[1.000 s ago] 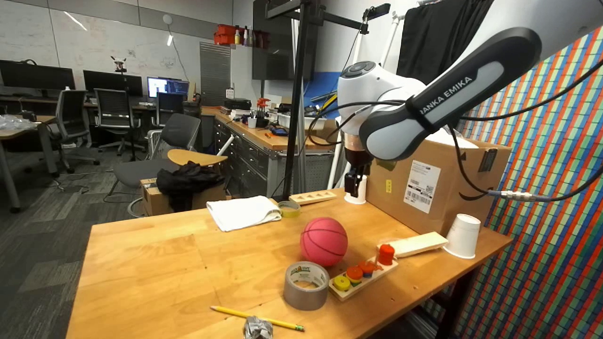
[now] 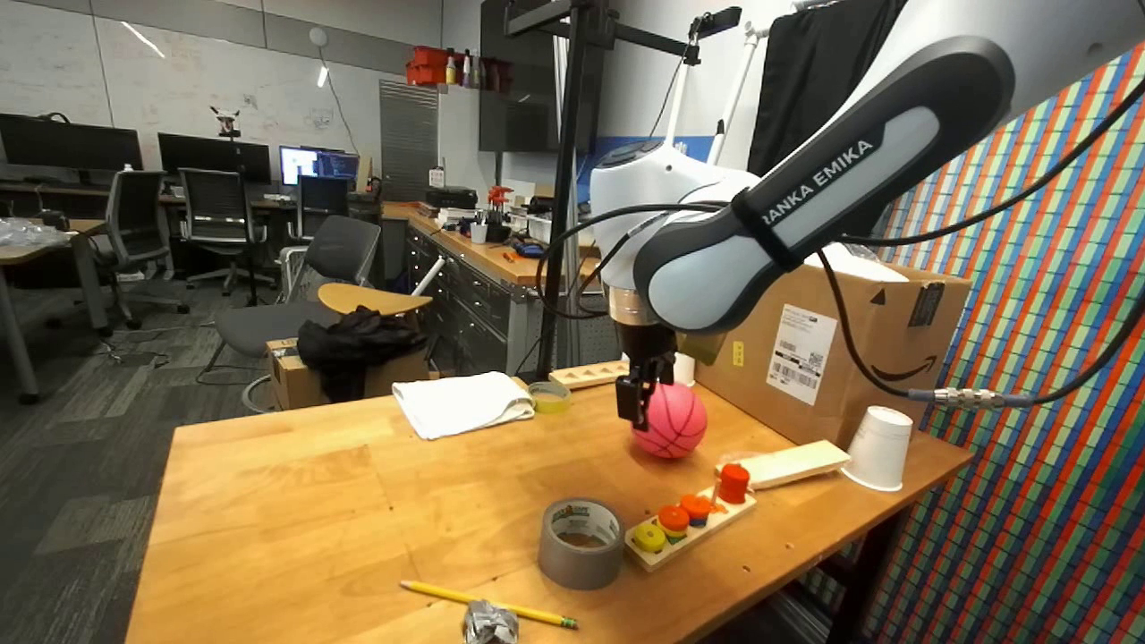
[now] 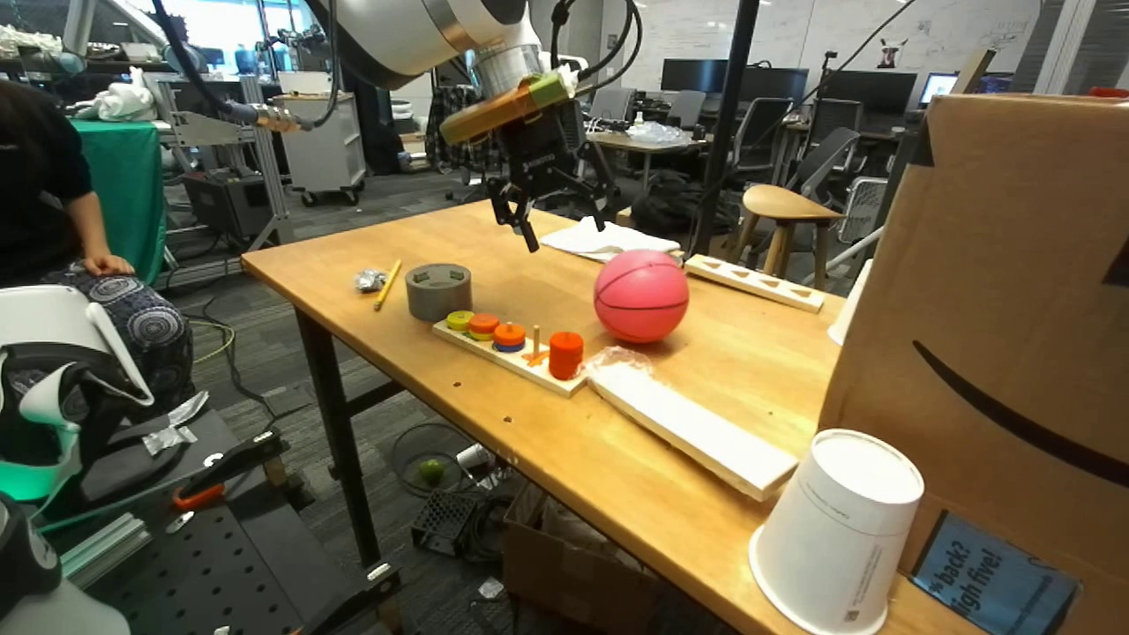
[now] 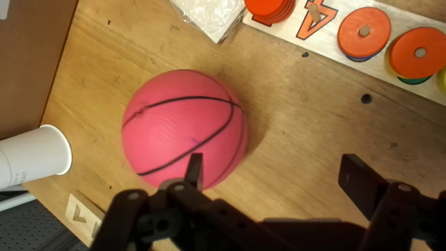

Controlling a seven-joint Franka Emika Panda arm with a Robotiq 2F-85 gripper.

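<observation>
A pink ball (image 2: 672,420) with black basketball lines rests on the wooden table, behind the ring toy. My gripper (image 3: 568,238) hangs above the table with its fingers open and nothing between them. In the wrist view the ball (image 4: 179,121) fills the left middle, and one finger (image 4: 194,169) overlaps its lower edge from above. The other finger (image 4: 359,180) is over bare wood, well to the right. From the second exterior view, the gripper stands to the left of the ball (image 3: 641,296) and higher than its top.
Near the ball stand a ring-stacking board (image 3: 509,358), a wrapped wooden plank (image 3: 693,423) and a roll of grey tape (image 2: 580,544). A large cardboard box (image 2: 837,343) and a white cup (image 2: 880,449) occupy the right side. Clear tabletop (image 2: 322,504) lies at left.
The ball has shifted right and back in exterior view 1, away from the tape.
</observation>
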